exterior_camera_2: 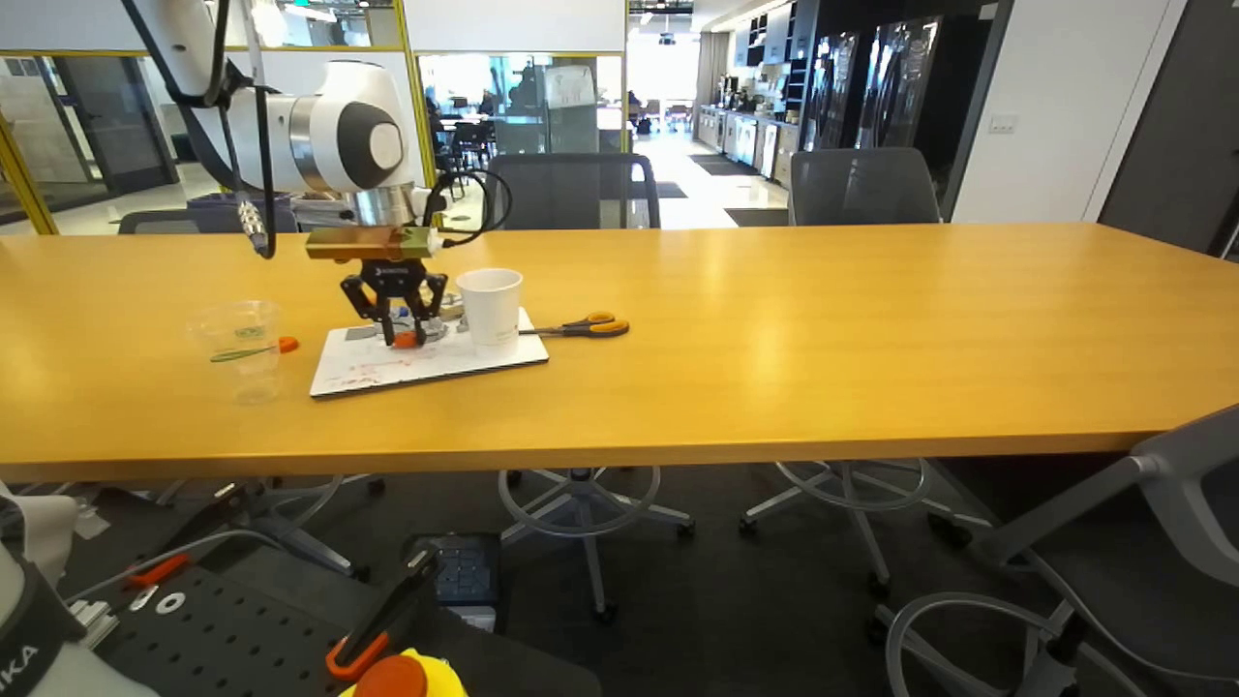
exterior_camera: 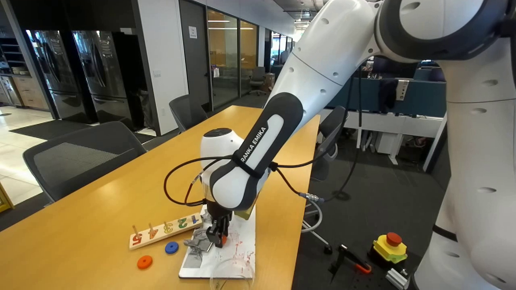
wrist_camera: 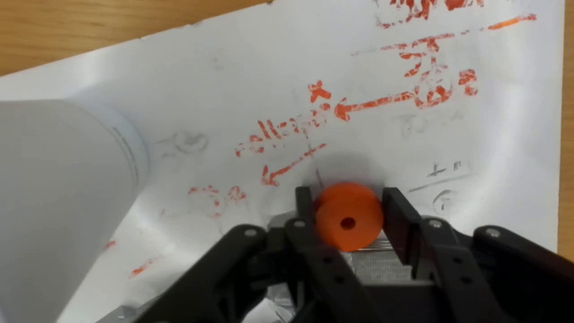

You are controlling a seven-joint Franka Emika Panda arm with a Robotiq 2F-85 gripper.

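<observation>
Between my gripper's (wrist_camera: 348,207) black fingers is an orange ring (wrist_camera: 350,218) with a small dark hole; both fingers press against its sides. In exterior view 1 the gripper (exterior_camera: 218,237) hangs over the whiteboard (exterior_camera: 237,237), the ring mostly behind a finger. From exterior view 2 the ring (exterior_camera_2: 407,339) shows at the fingertips, close above the board; any gap beneath it is hard to tell. A wooden peg board (exterior_camera: 167,232) with coloured numbers lies beside the whiteboard. A blue ring (exterior_camera: 171,247) and another orange ring (exterior_camera: 144,262) lie on the table near it.
A white paper cup (exterior_camera_2: 491,312) stands on the whiteboard right beside the gripper, with scissors (exterior_camera_2: 594,326) past it. A clear cup (exterior_camera_2: 246,348) stands at the board's other side. Crumpled grey material (exterior_camera: 199,241) lies on the board. Much of the table (exterior_camera_2: 871,337) is bare.
</observation>
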